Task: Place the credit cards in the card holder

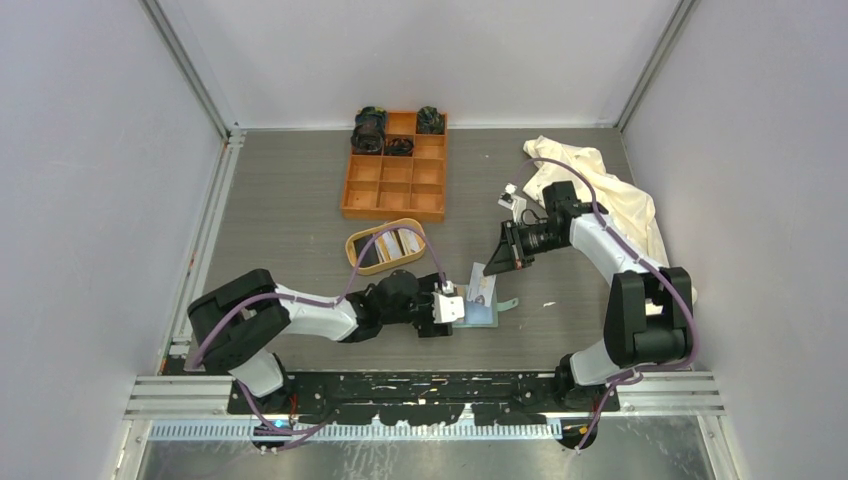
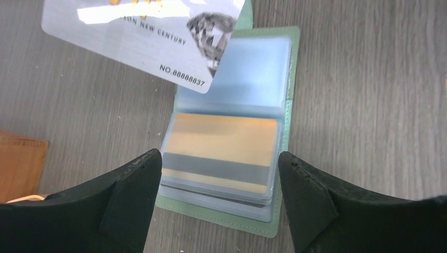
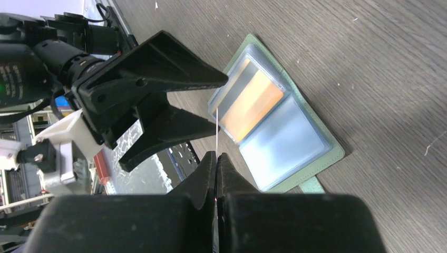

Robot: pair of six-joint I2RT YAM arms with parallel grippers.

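Note:
Held by its edge, a white-silver card [image 2: 158, 39] hangs over the card holder, with my right gripper shut on it. Seen edge-on in the right wrist view, the card [image 3: 216, 129] is only a thin line. The green-edged card holder [image 2: 289, 105] lies open on the table, its near pocket filled by an orange and grey card [image 2: 219, 153] and its far pocket [image 2: 237, 79] pale blue. My left gripper is open above the near end of the holder, its two fingers [image 2: 311, 200] on either side, nothing gripped between them.
An oval basket [image 1: 352, 262] with several cards stands left of the holder. Behind it is an orange compartment box [image 1: 350, 205] holding black items. A cream cloth [image 1: 625, 205] lies at the right, beside the right arm. Table around the holder's right is mostly clear.

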